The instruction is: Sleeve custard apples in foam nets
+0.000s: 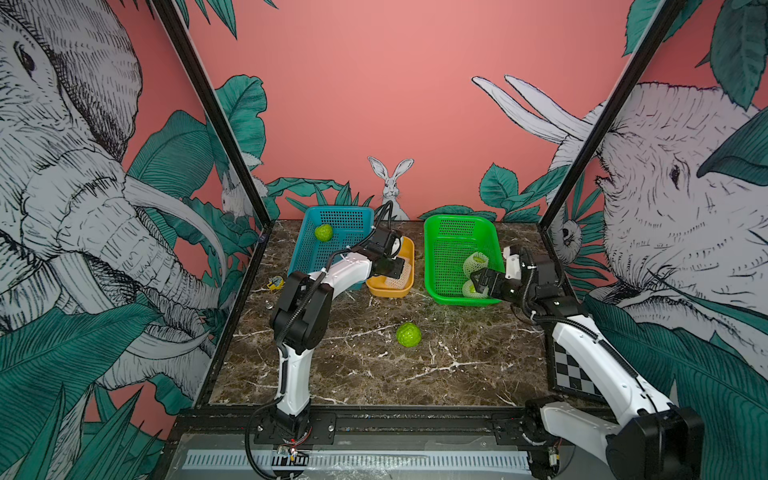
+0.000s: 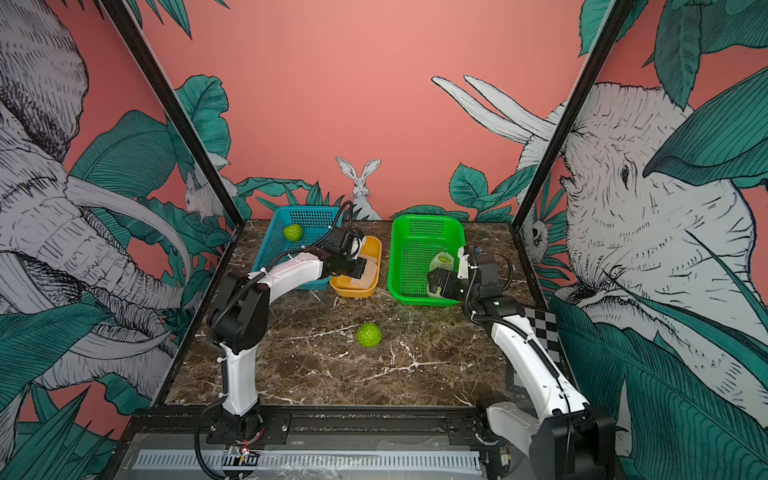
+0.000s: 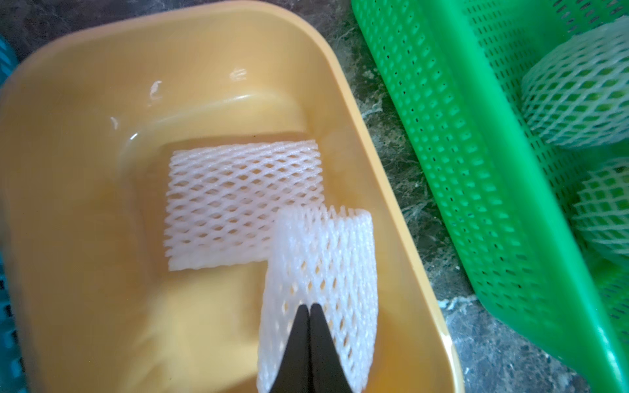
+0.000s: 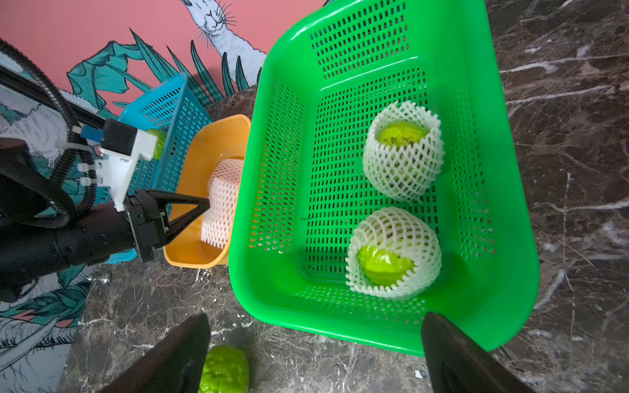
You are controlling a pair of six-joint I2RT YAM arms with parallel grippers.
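White foam nets lie flat in the orange bin: one net [image 3: 242,203] farther in, and another net [image 3: 327,262] overlapping its corner. In the left wrist view my left gripper is shut, its tips in front of the nearer net; nothing shows between them, and I cannot tell whether they touch it. My right gripper stands wide open and empty over the front of the green basket [image 4: 275,177]. Inside that basket sit two netted custard apples, a farther one [image 4: 403,157] and a nearer one [image 4: 393,252]. A bare custard apple [image 1: 409,334] rests on the table.
Another bare custard apple [image 1: 323,232] is in the blue basket [image 1: 299,248] at the left. Between the two baskets stands the orange bin [image 1: 389,293]. Clear marble table [image 1: 352,376] lies in front, apart from the loose fruit.
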